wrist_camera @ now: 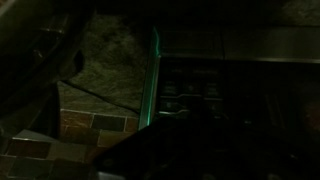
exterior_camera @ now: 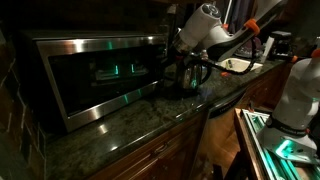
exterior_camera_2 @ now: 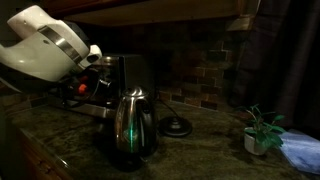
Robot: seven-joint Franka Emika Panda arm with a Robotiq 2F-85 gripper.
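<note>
My gripper point(exterior_camera: 178, 62) is at the end of the white arm, close to the right end of a steel-framed microwave point(exterior_camera: 105, 75). It is shut, and nothing shows between its fingers, though the area is very dark. A shiny metal kettle point(exterior_camera_2: 135, 125) stands upright on the counter in exterior view 2, with the arm's white head up to its left. The microwave's button panel point(wrist_camera: 190, 92) fills the middle of the wrist view, with a green-lit edge on its left. Dark gripper shapes cover the bottom of that view.
A round black base point(exterior_camera_2: 175, 127) lies on the counter behind the kettle. Further right are a potted plant point(exterior_camera_2: 260, 133) and a pale cloth point(exterior_camera_2: 302, 150). Bare dark countertop point(exterior_camera: 105, 140) runs in front of the microwave. A sink point(exterior_camera: 236, 64) lies beyond the arm.
</note>
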